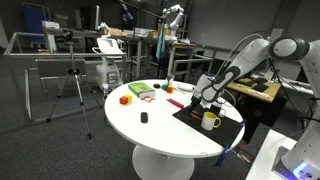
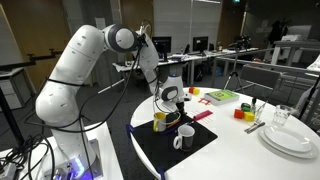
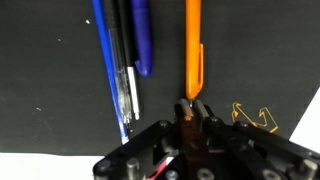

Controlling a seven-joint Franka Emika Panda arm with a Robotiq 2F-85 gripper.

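In the wrist view, my gripper is shut on the end of an orange pen (image 3: 193,45), which points away from the fingertips over a dark mat. To its left lie a purple pen (image 3: 142,38), a black pen (image 3: 126,45) and a slim blue brush or pen (image 3: 107,50), all roughly parallel to it. Seen from outside, the white arm reaches down low over the black mat (image 2: 204,139) on the round white table. The fingertips are too small there to make out.
On the mat, a yellow mug (image 1: 208,121) and a white mug (image 2: 184,137) stand close to the arm. Farther off are a green box (image 1: 139,87), coloured blocks and white plates (image 2: 286,142). The table's left part is mostly clear, apart from a small black object (image 1: 144,117).
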